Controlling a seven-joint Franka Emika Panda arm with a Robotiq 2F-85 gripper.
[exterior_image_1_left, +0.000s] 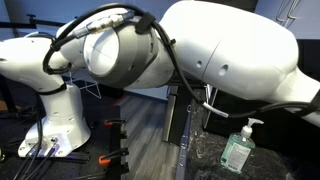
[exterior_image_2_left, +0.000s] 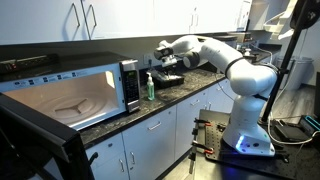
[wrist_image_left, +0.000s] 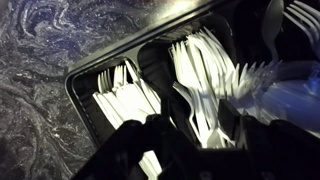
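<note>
In the wrist view, my gripper shows as dark fingers along the bottom edge, standing apart. It hangs over a black cutlery tray (wrist_image_left: 88, 118) full of white plastic forks (wrist_image_left: 202, 65) and other pieces. White handles show in the gap, and nothing is clearly gripped. A narrower row of white cutlery (wrist_image_left: 128, 103) lies in the left compartment. The fingers hide the lower part of the tray. In exterior view 2, the arm (exterior_image_2_left: 225, 65) reaches over the middle of the counter, where the gripper is visible above the black tray.
A pump bottle (exterior_image_1_left: 238, 148) of clear green liquid stands on the dark counter (exterior_image_2_left: 120, 123). The microwave (exterior_image_2_left: 85, 98) is further left. Bare marbled counter (wrist_image_left: 35, 100) lies left of the tray. Orange-handled clamps sit near the robot base.
</note>
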